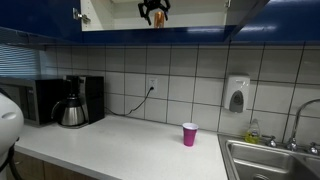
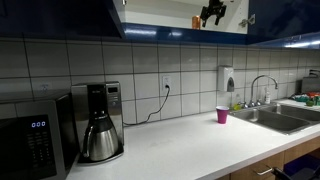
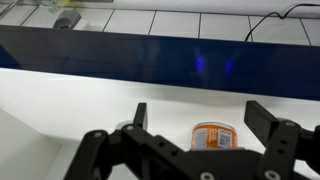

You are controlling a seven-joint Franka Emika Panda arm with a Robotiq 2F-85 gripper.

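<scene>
Up at the open cupboard, my gripper (image 1: 155, 11) stands open at the top of exterior view 1. An orange bottle or jar (image 1: 159, 20) sits on the white shelf close behind it. From exterior view 2, the orange item (image 2: 196, 23) appears just left of the gripper (image 2: 211, 16). In the wrist view, a round white-and-orange top (image 3: 213, 135) lies between the spread fingers, nearer the right one; whether either touches it I cannot tell.
A dark blue cupboard edge (image 3: 180, 60) runs below the shelf. On the white counter (image 1: 130, 145) stand a pink cup (image 1: 189, 134), a coffee maker (image 2: 100, 125) and a microwave (image 2: 38, 135). The sink (image 1: 265, 160) is at the right; mid-counter is clear.
</scene>
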